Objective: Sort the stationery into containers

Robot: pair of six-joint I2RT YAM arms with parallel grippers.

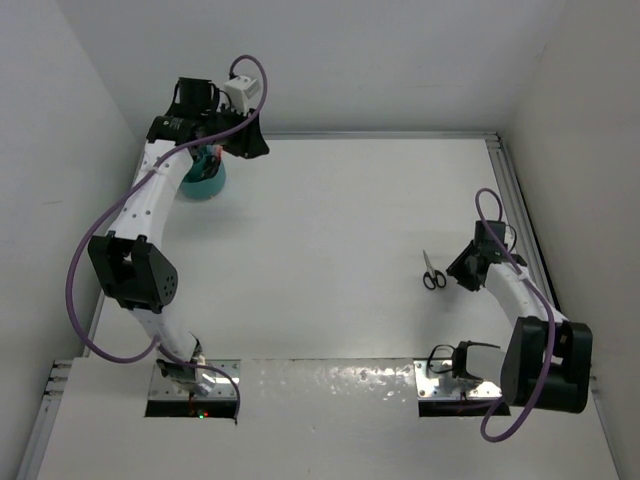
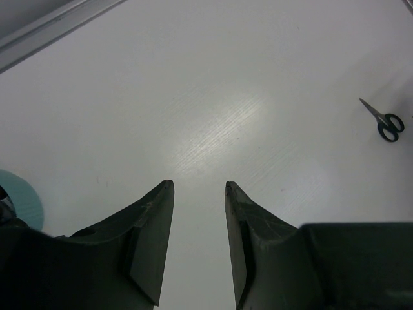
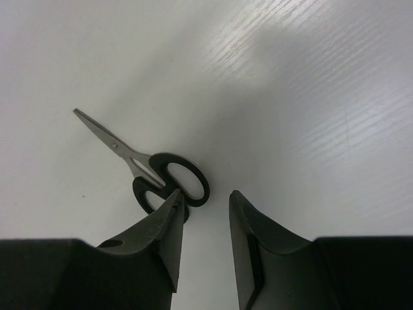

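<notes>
Black-handled scissors [image 1: 434, 277] lie on the white table at the right; in the right wrist view the scissors [image 3: 116, 146] are left of my right gripper, which stands part open just above them with nothing between its fingers. A teal container [image 1: 205, 186] with items inside sits at the back left, partly hidden under my left arm. My left gripper [image 1: 255, 147] is raised beside it; in the left wrist view its fingers [image 2: 148, 226] show a gap, with nothing visible between them.
The table's middle [image 1: 320, 240] is clear. Metal rails [image 1: 514, 200] edge the table, with walls beyond at the back and sides.
</notes>
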